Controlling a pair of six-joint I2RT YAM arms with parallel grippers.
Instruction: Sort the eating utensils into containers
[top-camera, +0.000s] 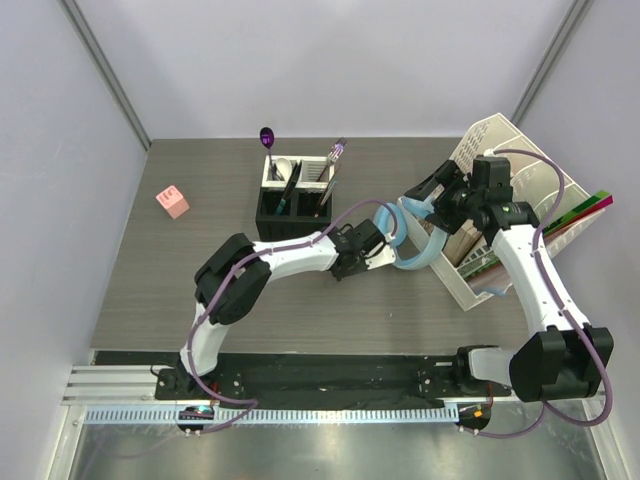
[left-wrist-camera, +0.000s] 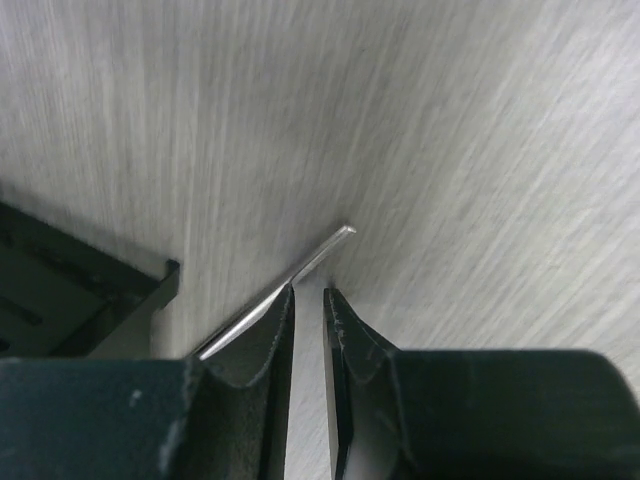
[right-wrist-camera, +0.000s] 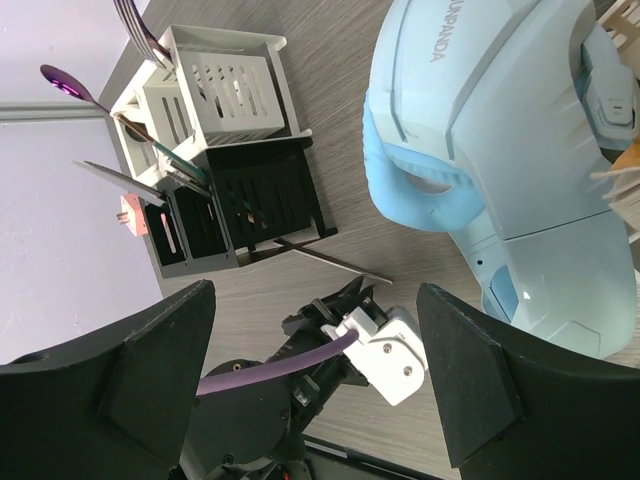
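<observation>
A thin metal utensil (left-wrist-camera: 322, 247) lies on the table (left-wrist-camera: 480, 160); in the left wrist view my left gripper is just over it, shut, with nothing visible between its fingers. A black and white caddy (top-camera: 295, 219) holds a purple spoon (top-camera: 266, 138), a white spoon, knives and other utensils at the back centre; in the right wrist view the loose utensil (right-wrist-camera: 340, 263) lies beside it. My right gripper hangs open above blue plastic items (right-wrist-camera: 520, 200) on the right.
A white rack (top-camera: 475, 140) with boards fills the right side. A pink cube (top-camera: 172, 200) sits at the left. The table's left and front are otherwise clear, and walls border the sides and back.
</observation>
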